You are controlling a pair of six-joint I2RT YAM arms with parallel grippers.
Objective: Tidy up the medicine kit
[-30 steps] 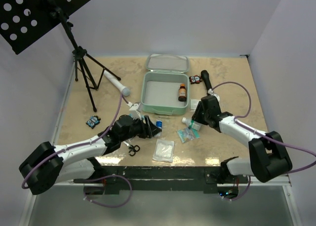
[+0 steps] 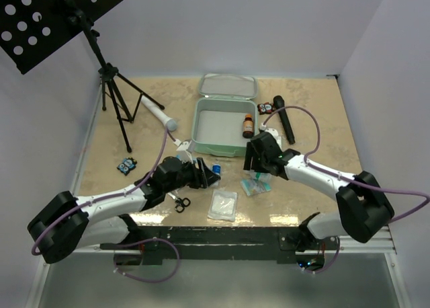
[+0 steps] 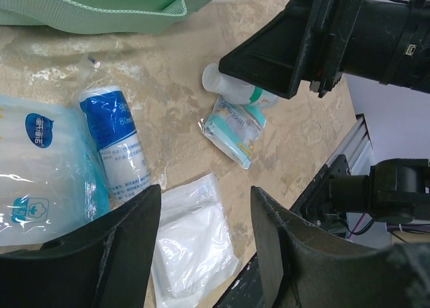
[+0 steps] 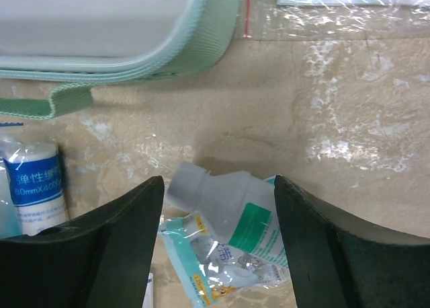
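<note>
The green medicine case (image 2: 196, 134) stands open at the back, with one brown bottle (image 2: 248, 127) inside at its right. In the right wrist view, a white bottle with a green label (image 4: 225, 207) lies on a small blue-and-clear packet (image 4: 201, 267). My right gripper is open above it, its fingers to either side of the bottle. My left gripper is part open over the table, nothing between its fingers. Under its left side are a blue-and-white roll in a clear wrapper (image 3: 117, 140) and a white cotton pack (image 3: 47, 173); a clear zip bag (image 3: 191, 247) lies below the gap.
Scissors (image 2: 181, 205) lie beside the left arm. A black microphone (image 2: 284, 120), a small dark-and-red item (image 2: 266, 108) and a white tube (image 2: 158, 113) lie around the case. A black tripod stand (image 2: 111, 72) rises at the back left. Table on the right is fairly clear.
My right gripper has moved left and is now over the white bottle, hiding most of it from above. The left arm has barely moved.
</note>
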